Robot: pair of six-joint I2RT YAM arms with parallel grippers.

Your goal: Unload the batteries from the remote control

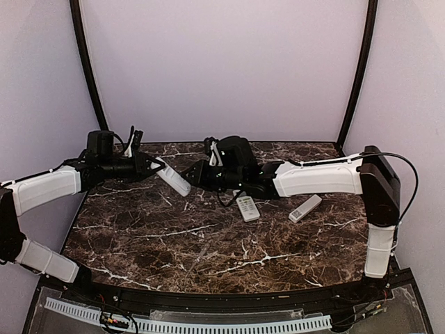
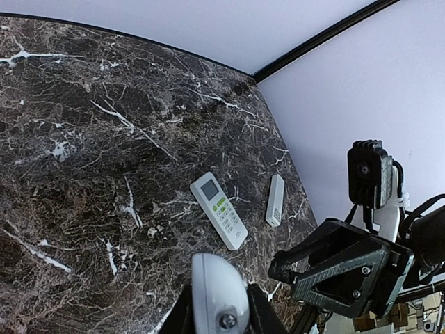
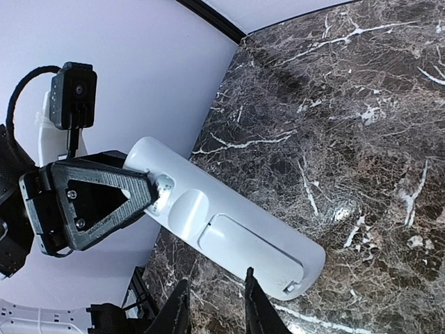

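A white remote (image 1: 174, 179) is raised above the marble table, back side and battery cover showing in the right wrist view (image 3: 247, 247). My left gripper (image 1: 154, 165) is shut on its upper end. My right gripper (image 1: 196, 177) is at the lower end; in the right wrist view its fingertips (image 3: 252, 285) appear just below the cover, and whether they grip or are parted is unclear. In the left wrist view the remote (image 2: 219, 292) points end-on between the left fingers. No loose batteries are visible.
A white remote with keypad (image 1: 247, 209) lies centre right on the table (image 1: 174, 250), and a slimmer white remote (image 1: 304, 207) lies to its right. The front and left of the table are clear. Walls stand at the back and both sides.
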